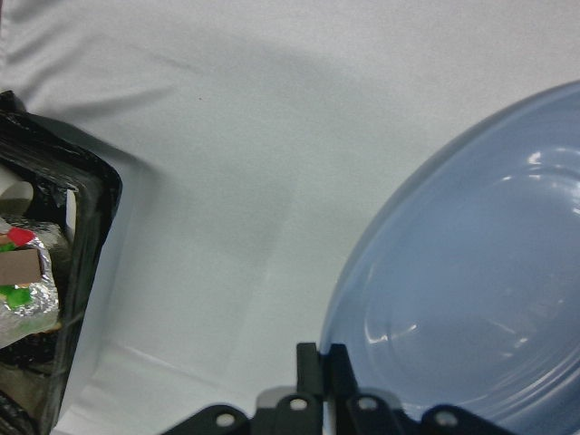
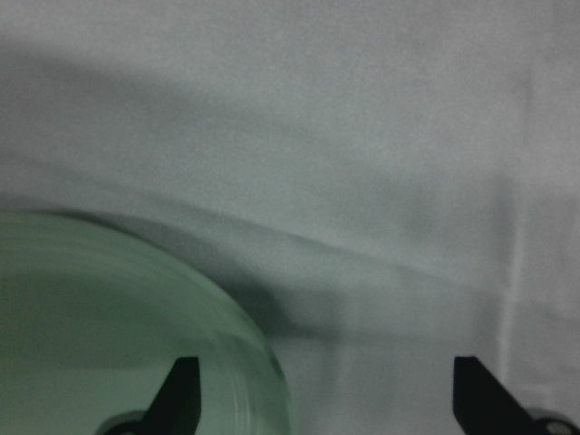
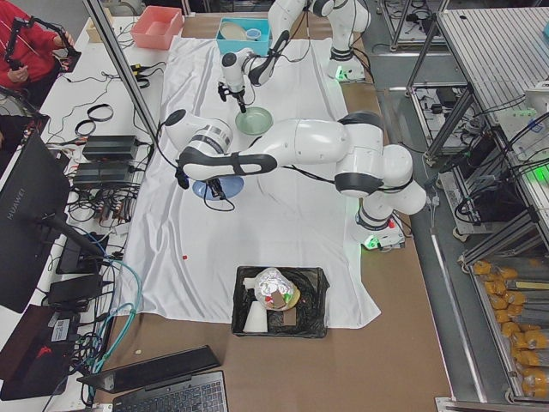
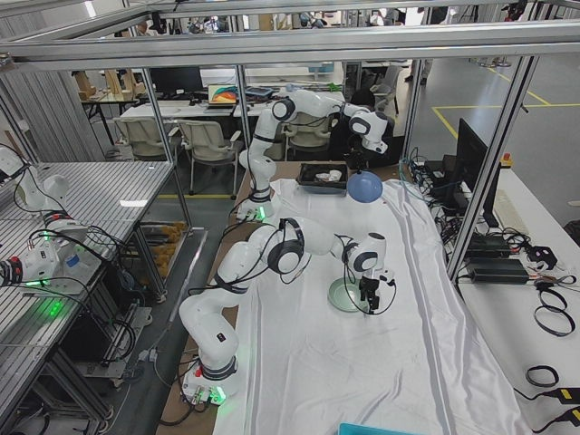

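My left gripper is shut on the rim of a blue plate [image 1: 462, 263], which it holds raised in the middle of the white cloth; in the camera right view the plate [image 4: 364, 187] shows tilted face-on. My right gripper is open over the right rim of a green plate [image 2: 109, 326] lying on the cloth, one finger above the plate and the other above cloth, with the plate's rim between them.
A black lined bin [image 3: 278, 322] with foil and other items stands at the near end of the cloth. A teal box [image 3: 230, 26] stands at the far end. The cloth [image 3: 189, 283] is mostly clear.
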